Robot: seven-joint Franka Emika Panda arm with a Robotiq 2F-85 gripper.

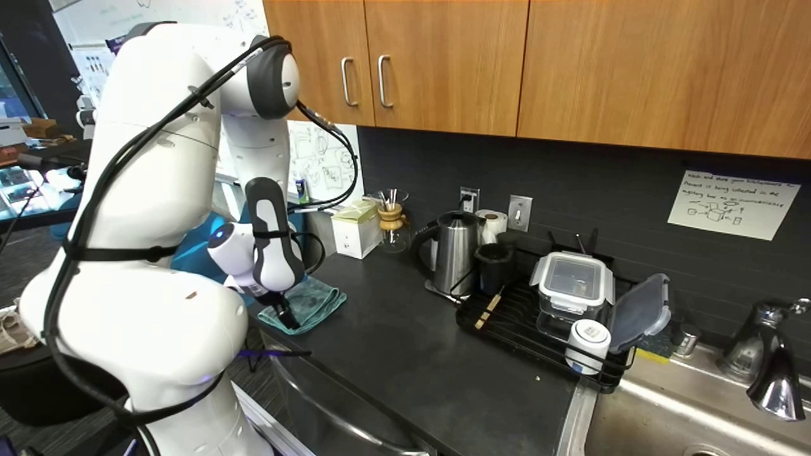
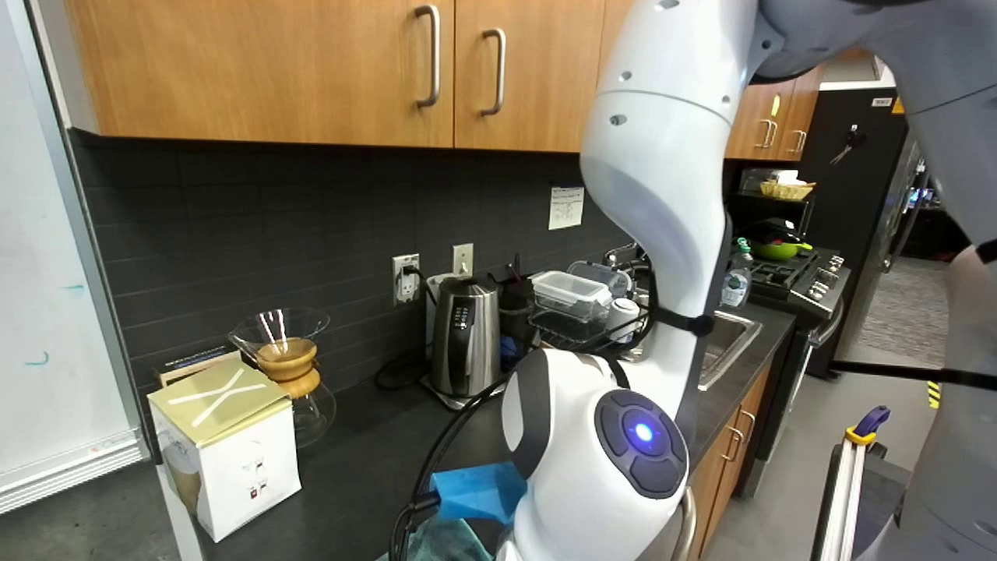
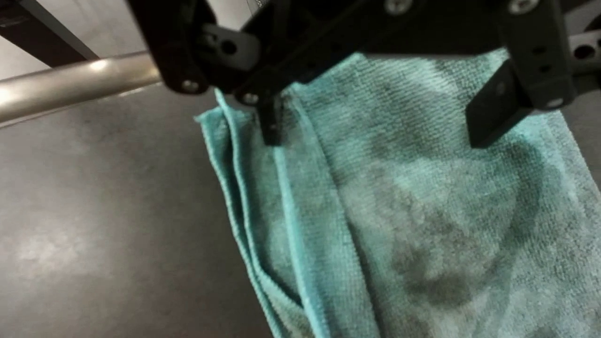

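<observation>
A folded teal cloth lies on the dark counter, its layered folds running along its left side in the wrist view. My gripper is open above it, fingers wide apart. One finger is over the folded left edge; the other finger is over the broad flat part. Whether either tip touches the cloth I cannot tell. Exterior view 1 shows the gripper pointing down at the cloth near the counter's left front corner. In exterior view 2 the arm hides the gripper, and only part of the cloth shows.
Along the wall stand a white box, a glass coffee maker and a steel kettle. A black dish rack holds containers and a white cup, beside the sink. The middle of the counter is clear.
</observation>
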